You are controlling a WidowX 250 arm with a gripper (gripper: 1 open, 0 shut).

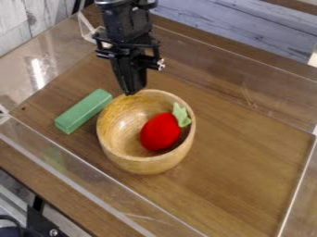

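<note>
My black gripper (132,83) hangs at the upper middle, its tip just above the back-left rim of a wooden bowl (121,139); it looks shut, with nothing visible between its fingers. Inside the bowl a red object (160,131) with a green leafy top (181,115) rests toward the right side, resembling a strawberry or tomato. A green block (81,111) lies on the wooden table left of the bowl.
The wooden table (247,157) is bare to the right and behind the bowl. Clear raised edges run along its left, front and right sides.
</note>
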